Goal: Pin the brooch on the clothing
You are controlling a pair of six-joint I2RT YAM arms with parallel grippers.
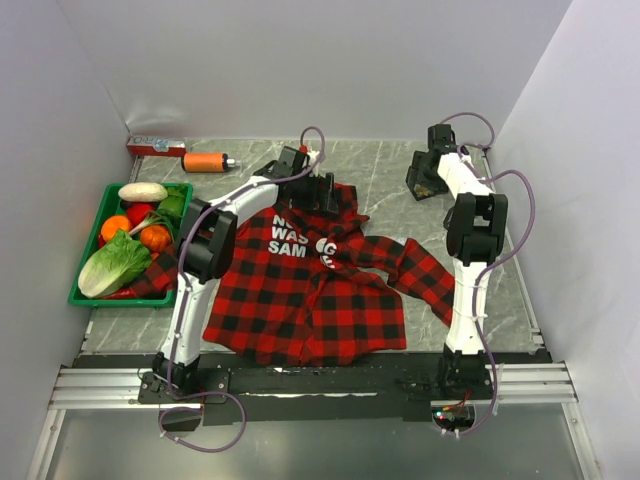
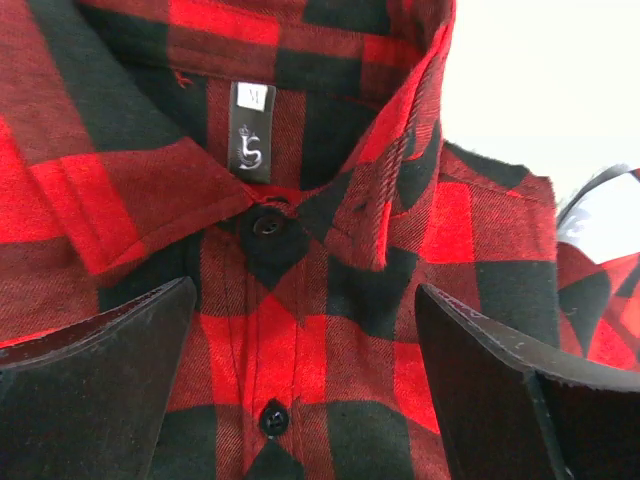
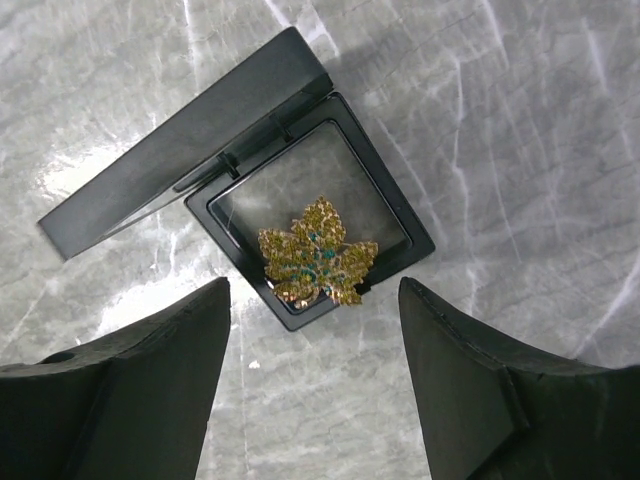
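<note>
A gold leaf-shaped brooch (image 3: pixel 318 254) with green stones lies in an open black box (image 3: pixel 404 222), overlapping its near edge in the right wrist view. My right gripper is open above the box's near side, its fingers apart and nothing between them. The red and black plaid shirt (image 1: pixel 262 310) is spread over the middle of the table. Over its collar hangs my left gripper, also open and empty. Between those fingers the left wrist view shows the button placket (image 2: pixel 275 350), with the collar flap (image 2: pixel 150 205) and neck label (image 2: pixel 250 132) beyond.
A green basket (image 1: pixel 75 290) of vegetables stands at the left, a shirt sleeve reaching its side. An orange roll (image 1: pixel 204 162) and a red box (image 1: pixel 156 146) lie at the back left. Bare table (image 1: pixel 385 170) separates shirt and brooch box.
</note>
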